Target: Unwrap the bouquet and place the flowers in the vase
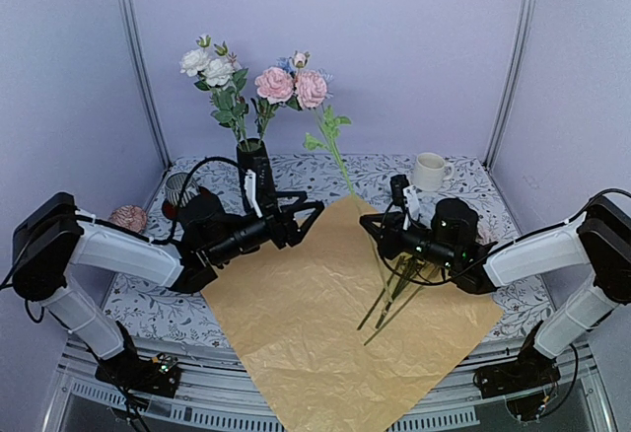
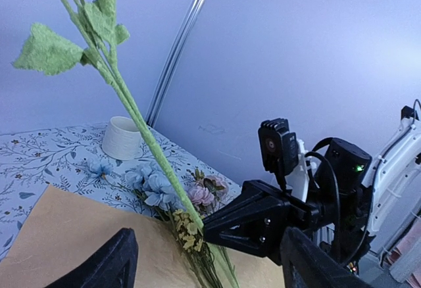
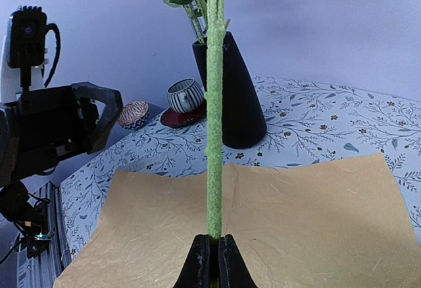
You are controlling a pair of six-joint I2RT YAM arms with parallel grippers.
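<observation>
My right gripper is shut on a green flower stem [image 3: 214,137] that rises upright through the right wrist view. In the top view this stem [image 1: 337,161] leans left, its blue bloom mostly hidden behind the pink flowers [image 1: 275,86]. The black vase [image 3: 243,100] stands at back left, holding white flowers [image 1: 218,71] and the pink ones. My left gripper [image 1: 312,217] stands open with nothing between its fingers, in front of the vase and left of the held stem. More flowers [image 2: 161,186], blue, yellow and pink, lie on the brown paper near the right arm.
A white mug [image 1: 431,171] stands at the back right. At left are a striped cup [image 3: 186,96] on a dark red saucer [image 3: 172,118] and a patterned bowl [image 1: 128,218]. Brown paper [image 1: 306,353] covers the middle, largely bare on its left and front.
</observation>
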